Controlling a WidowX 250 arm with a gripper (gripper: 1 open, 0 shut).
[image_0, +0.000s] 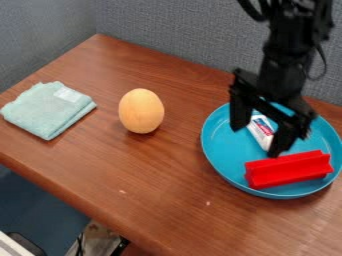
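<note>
My black gripper is open and hangs low over the blue plate at the right, with its fingers on either side of a white toothpaste tube, which they partly hide. A red block-like object lies on the front part of the plate, just below the gripper.
An orange egg-shaped object stands left of the plate. A folded pale teal cloth lies at the table's left. The wooden table is clear at the front, and a grey padded wall backs it.
</note>
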